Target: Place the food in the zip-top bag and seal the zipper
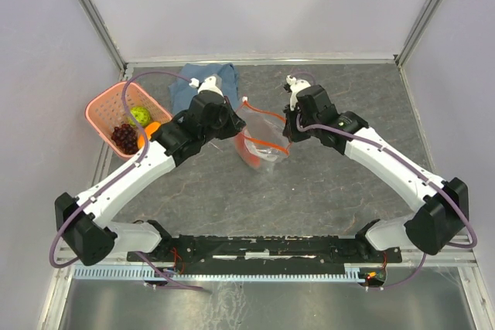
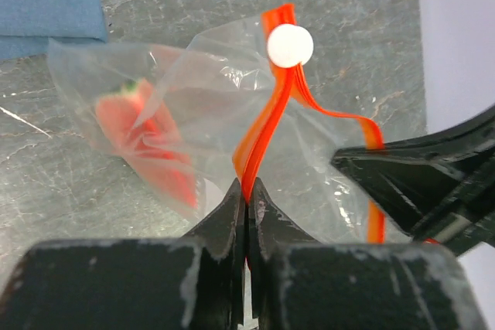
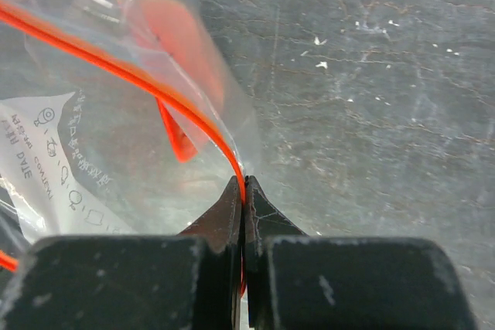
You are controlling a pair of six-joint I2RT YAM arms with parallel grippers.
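A clear zip top bag (image 1: 259,160) with an orange zipper and white slider (image 2: 290,44) hangs between my grippers, something red food-like (image 2: 147,137) inside. My left gripper is shut on the zipper edge near the slider end; my right gripper is shut on the orange zipper edge on the other side.
A pink basket (image 1: 104,110) with grapes, a green fruit and an orange item sits at the left. A blue cloth (image 1: 182,86) lies behind the bag. The grey mat is clear at front and right.
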